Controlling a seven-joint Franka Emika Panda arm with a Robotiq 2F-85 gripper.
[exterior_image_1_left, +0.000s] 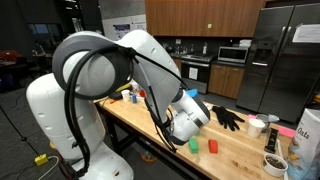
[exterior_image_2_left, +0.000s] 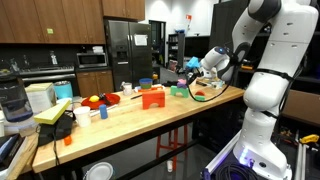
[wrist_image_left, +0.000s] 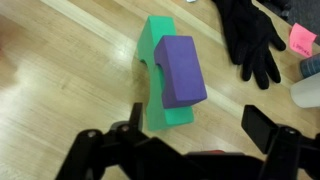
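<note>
In the wrist view a purple block (wrist_image_left: 183, 70) lies over a green piece (wrist_image_left: 157, 100), which shows past it at both ends and along its left side. Whether the green is one piece or two I cannot tell. My gripper is open, its black fingers (wrist_image_left: 132, 135) spread wide to either side of the near end of the blocks. Nothing is held between them. Exterior view 1 shows the gripper (exterior_image_1_left: 178, 135) low over the wooden table, close to green (exterior_image_1_left: 193, 146); the purple block cannot be made out there.
A black glove (wrist_image_left: 247, 40) lies beyond the blocks to the right, with a white cup (wrist_image_left: 308, 91) at the view's right edge. Something red (wrist_image_left: 210, 153) peeks out between the fingers at the bottom. Bare wood is on the left.
</note>
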